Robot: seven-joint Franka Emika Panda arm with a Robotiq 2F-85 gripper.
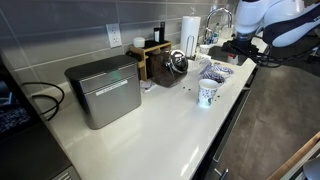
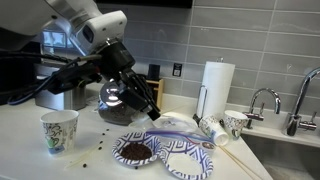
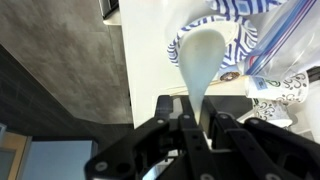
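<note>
A smooth pale spoon-like piece (image 3: 203,55) points away from my gripper in the wrist view, and the fingers are closed on its narrow end. Beyond it lies a white plate with a blue striped rim (image 3: 243,38), partly covered by the piece. In exterior view 2, one striped plate holds dark grains (image 2: 135,150), and a second striped plate (image 2: 187,158) overlaps it on the right. The arm's dark joint fills the upper left there; the fingers can be made out below it, above the plates.
A patterned paper cup (image 2: 59,131) stands near the counter's front, with loose grains beside it. More patterned cups (image 2: 234,123) are by the sink and the paper towel roll (image 2: 217,90). A steel bin (image 1: 104,90) stands against the wall; the counter before it is clear.
</note>
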